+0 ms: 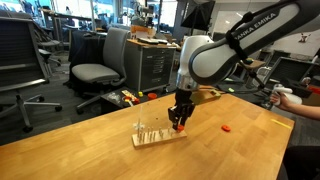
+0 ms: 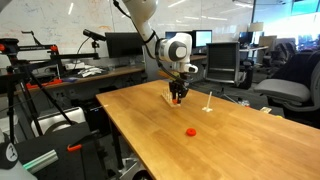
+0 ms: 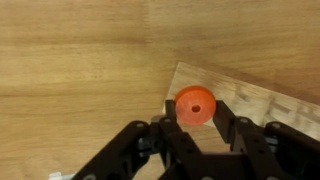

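In the wrist view a round orange-red piece (image 3: 195, 105) sits between the fingertips of my gripper, which is shut on it. Below the piece, the end of a light wooden board (image 3: 250, 99) reaches toward the right. From the side, the board (image 1: 147, 140) lies flat on the table with several thin upright pegs along it, and my gripper (image 1: 181, 115) is at its right end. The red piece (image 1: 179, 127) shows under the fingertips there. How far it is above the board, or whether it touches, is hard to tell.
Another small red piece (image 1: 226, 128) lies loose on the table to the right of the board. Bare tabletop (image 1: 75, 145) stretches left of the board. Office chairs (image 1: 100, 72) stand behind the table's far edge.
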